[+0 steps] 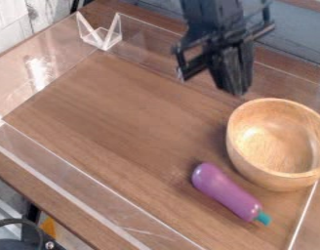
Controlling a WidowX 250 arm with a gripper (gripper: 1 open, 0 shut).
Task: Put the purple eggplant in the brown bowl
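Observation:
The purple eggplant (228,190), with its teal tip toward the lower right, lies on the wooden table in front of the brown bowl. The bowl (277,139) stands at the right, and its visible inside is empty. Up at the top centre, behind and to the left of the bowl, my black gripper (210,80) hangs well away from the eggplant. It is shut with nothing held, though blur softens its fingers.
A clear wire-like stand (100,32) is at the back left. Bare wooden table (110,117) fills the left and middle. Dark cables and equipment (22,234) sit at the lower left corner, beyond the table edge.

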